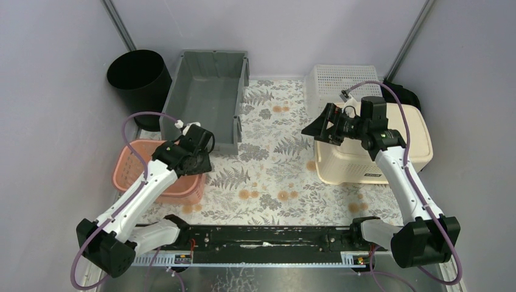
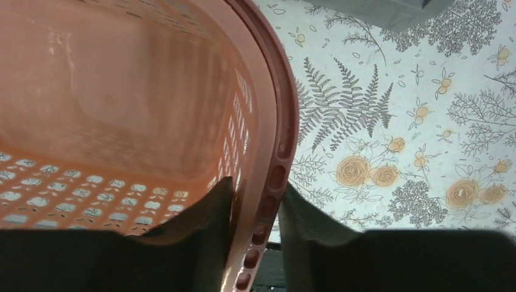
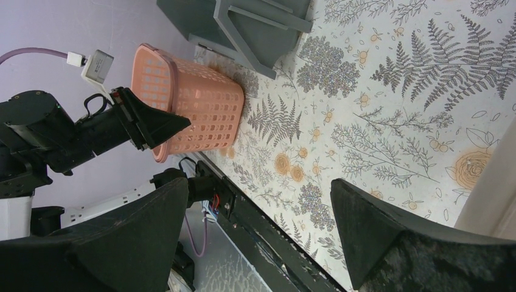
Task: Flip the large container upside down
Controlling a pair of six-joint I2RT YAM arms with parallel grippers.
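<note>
An orange perforated basket (image 1: 170, 198) stands at the left, its opening facing up. My left gripper (image 1: 201, 165) is at its right rim. In the left wrist view one finger (image 2: 210, 213) is inside the rim (image 2: 265, 146) and the other outside, a narrow gap showing on the outer side; the fingers are part open around it. In mid-air on the right, my right gripper is spread wide and empty, left of a large cream basket turned upside down. A long grey bin (image 1: 210, 91) lies open side up at the back left.
A black cylindrical bin (image 1: 137, 91) stands in the back left corner, and a white perforated basket (image 1: 347, 76) at the back right. The patterned tabletop (image 1: 268, 173) is clear in the middle.
</note>
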